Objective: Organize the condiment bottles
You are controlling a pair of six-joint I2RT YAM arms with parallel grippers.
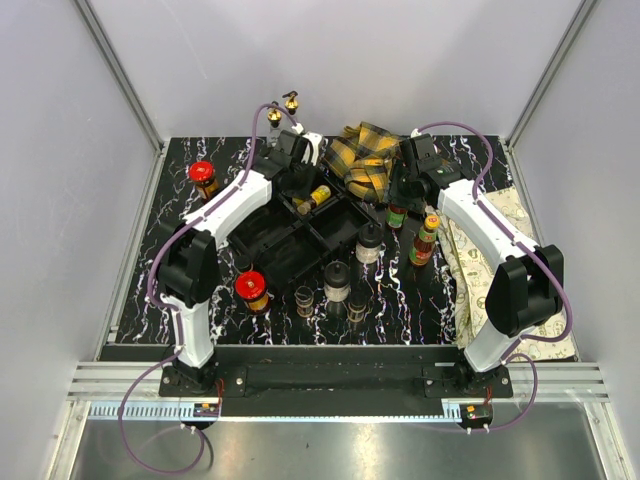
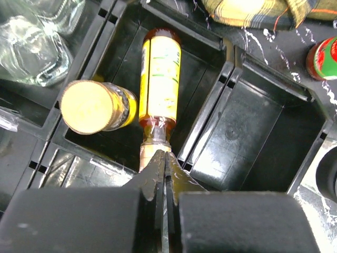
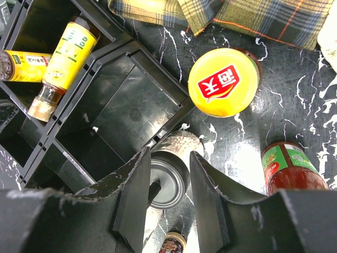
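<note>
A yellow-labelled bottle (image 2: 164,79) lies tilted in a compartment of the black tray (image 1: 290,255), its cap toward my left gripper. That gripper is shut over the cap end, nothing visible between its fingertips. Beside the bottle, in the same compartment, leans a yellow-labelled jar (image 2: 87,107). My right gripper stands open, fingers apart and empty. Beyond its fingertips is a dark-lidded jar (image 3: 167,179), outside the tray. To its right stand a yellow-capped bottle (image 3: 224,83) and a red sauce bottle with green label (image 3: 295,166).
Red-lidded jars (image 1: 251,286) flank the tray. Dark-lidded jars (image 1: 337,280) and small bottles stand in front. Plaid cloth (image 1: 365,160) lies behind, a pale cloth (image 1: 490,275) at right. The tray's right compartment (image 2: 245,134) is empty.
</note>
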